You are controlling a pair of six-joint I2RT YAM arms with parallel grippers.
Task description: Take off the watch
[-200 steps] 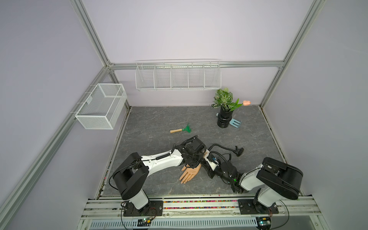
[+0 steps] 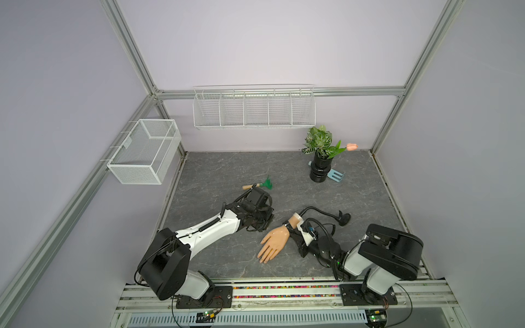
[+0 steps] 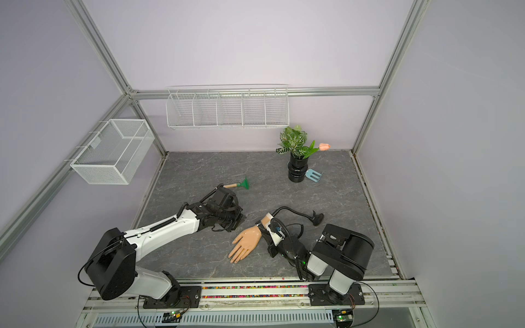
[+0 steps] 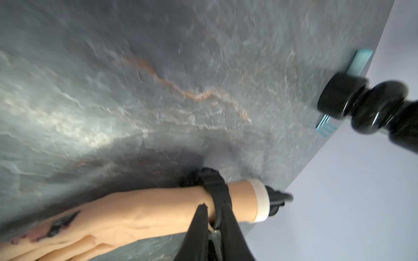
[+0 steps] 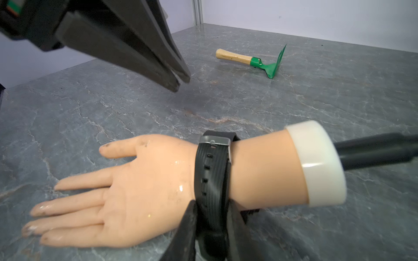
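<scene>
The prosthetic hand [image 5: 148, 182] lies palm up on the table, a black watch [image 5: 209, 161] round its wrist, buckle on top. My right gripper is shut on the watch's strap at the near side of the wrist. My left gripper hangs above and behind the hand, its fingertips close together with nothing visible between them; in the left wrist view the wrist and strap [image 4: 213, 187] appear beyond its tips.
A green hand rake [image 5: 235, 56] lies behind the hand. A black vase with plants [image 2: 320, 172] and a blue fork [image 2: 335, 175] stand or lie at the back right. The black stand [image 2: 341, 218] is right of the hand. The back left is clear.
My left gripper has moved back and left, away from over the watch, uncovering the hand in the top views. The right gripper has barely moved.
</scene>
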